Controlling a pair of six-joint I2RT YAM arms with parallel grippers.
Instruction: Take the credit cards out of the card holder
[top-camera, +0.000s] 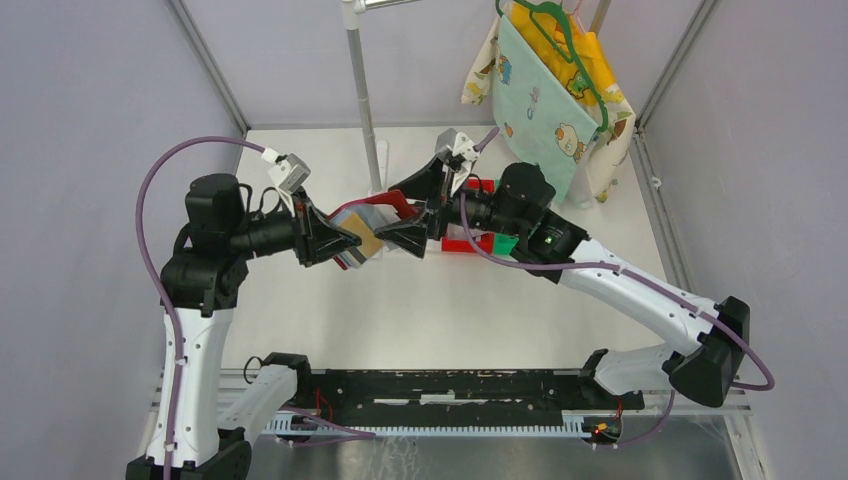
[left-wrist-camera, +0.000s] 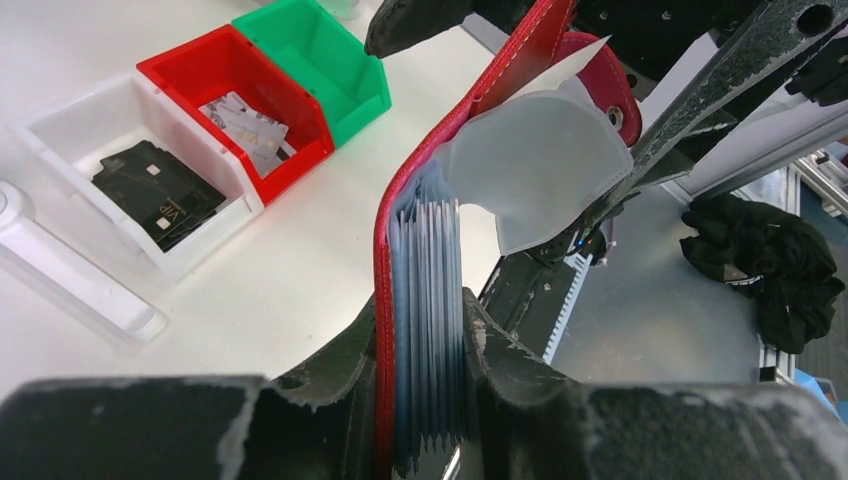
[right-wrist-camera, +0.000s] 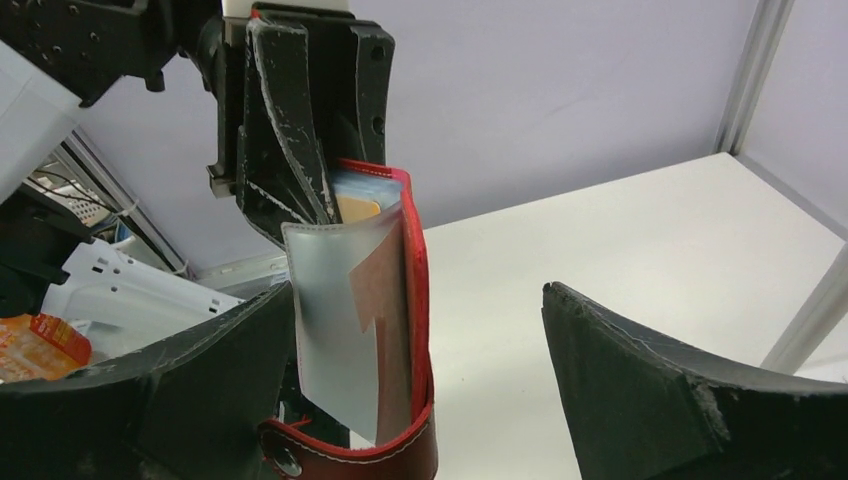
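My left gripper is shut on the red card holder (left-wrist-camera: 382, 260), squeezing its stack of clear sleeves (left-wrist-camera: 430, 280) from both sides. One sleeve flap (left-wrist-camera: 540, 165) bends away from the stack in the left wrist view. Through the sleeves a tan card (top-camera: 358, 235) shows in the top view. My right gripper stands open around the holder's free end; in its wrist view the frosted sleeve (right-wrist-camera: 335, 320) and red border lie near the left finger (right-wrist-camera: 190, 390), with a wide gap to the right finger. Whether that left finger touches the sleeve I cannot tell.
Behind the arms on the table are a white box (left-wrist-camera: 60, 130) holding black cards, a red box (left-wrist-camera: 315, 130) with pale cards, and an empty-looking green box (left-wrist-camera: 345, 75). A white stand pole (top-camera: 360, 100) rises at the back. The table's front is clear.
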